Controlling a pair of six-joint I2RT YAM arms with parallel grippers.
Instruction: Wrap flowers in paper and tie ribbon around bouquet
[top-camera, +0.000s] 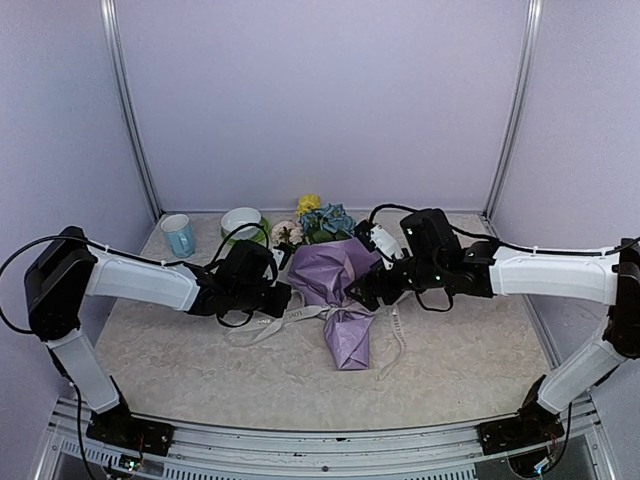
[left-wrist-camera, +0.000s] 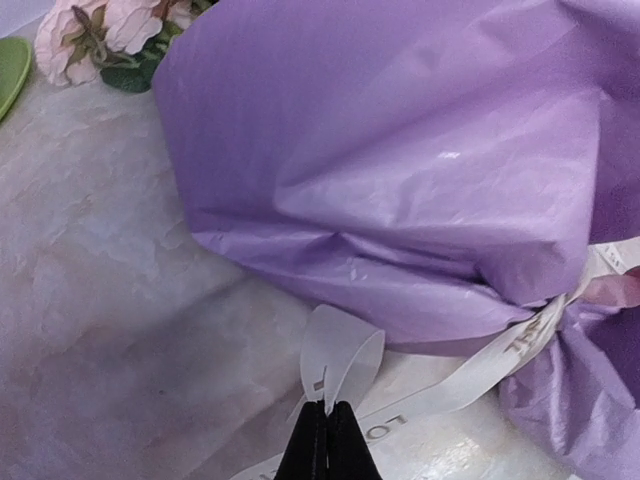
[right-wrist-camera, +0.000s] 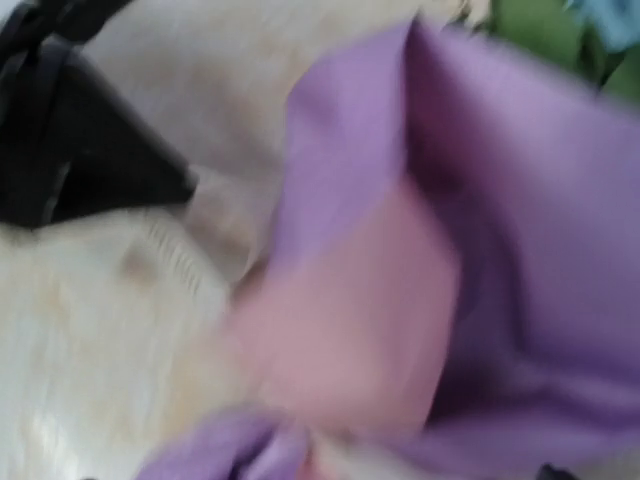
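Observation:
The bouquet lies in purple wrapping (top-camera: 322, 272), its flowers (top-camera: 325, 220) pointing away. A white printed ribbon (top-camera: 293, 316) circles the narrow waist of the wrapping. My left gripper is shut on the ribbon, which loops up from its fingertips left of the wrapping. Over the bouquet's right half hangs my right gripper (top-camera: 365, 296). Its fingertips show only at the bottom corners of the blurred right wrist view, wide apart and open. A pink strip (right-wrist-camera: 350, 310) shows there between purple folds. Right of the waist, the other ribbon tail (top-camera: 397, 345) lies loose on the table.
A light blue mug (top-camera: 178, 235) and a white bowl (top-camera: 241, 220) on a green plate (top-camera: 262, 232) stand at the back left. Both grippers are close together at the bouquet. The front of the table (top-camera: 250, 385) is clear.

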